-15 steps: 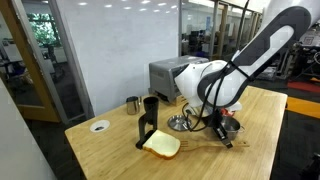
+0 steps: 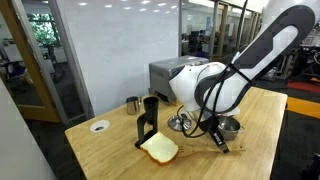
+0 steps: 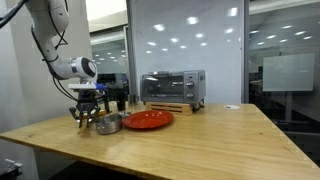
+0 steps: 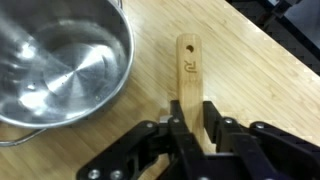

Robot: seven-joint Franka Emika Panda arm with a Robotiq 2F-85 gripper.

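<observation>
A flat wooden utensil handle (image 4: 189,75) with a small hole near its end runs up from between the black fingers in the wrist view. My gripper is shut on this handle. Low over the front right of the table, the gripper (image 2: 220,146) also shows in exterior view 1, with part of the wooden utensil (image 2: 200,150) near it. Beside the handle in the wrist view, apart from it, is a shiny metal pot (image 4: 65,65), which looks empty where visible. The utensil's other end is hidden in the wrist view.
A bread-like slice (image 2: 160,148) and a black object (image 2: 148,127) stand to the left. A red plate (image 3: 148,119) lies beside the pot (image 3: 108,122), with a toaster oven (image 3: 173,88) behind. Bare table (image 3: 220,145) stretches away in exterior view 2.
My gripper has shifted slightly to the left in exterior view 1, and the wooden utensil has changed position a little with it. The pot looks unmoved, but the bread-like slice has shifted slightly toward the front left.
</observation>
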